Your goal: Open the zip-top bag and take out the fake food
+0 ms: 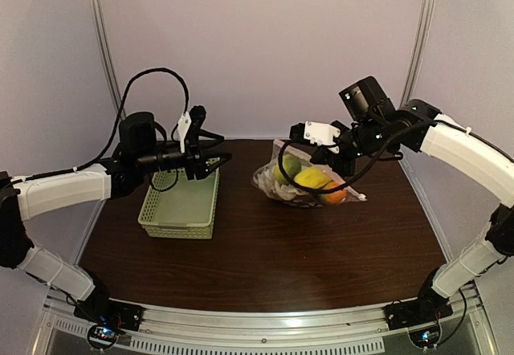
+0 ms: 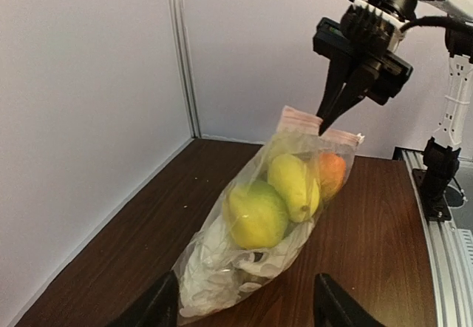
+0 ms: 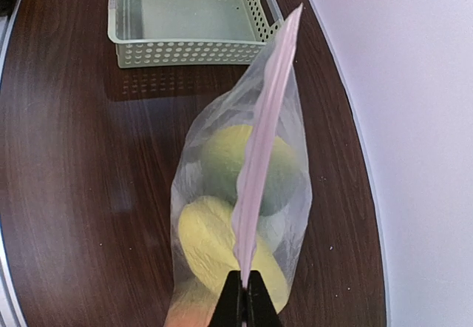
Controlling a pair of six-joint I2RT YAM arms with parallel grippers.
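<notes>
A clear zip top bag (image 2: 214,268) hangs tilted, its pink-edged top (image 3: 260,146) pinched in my right gripper. Through the plastic show a green-yellow fruit (image 2: 256,214), a yellow fruit (image 2: 294,186) and an orange one (image 2: 331,173). White pieces fill the bag's lower end, which is close to the table or on it. In the right wrist view the fingers (image 3: 259,301) are closed on the strip. My left gripper (image 1: 225,148) is part open and empty, left of the bag and over the basket's back end.
A pale green basket (image 1: 178,202), empty as far as it shows, stands on the left of the dark table (image 1: 257,267). Bare table lies in front of the bag and between it and the basket. White walls (image 1: 265,58) enclose the back and sides.
</notes>
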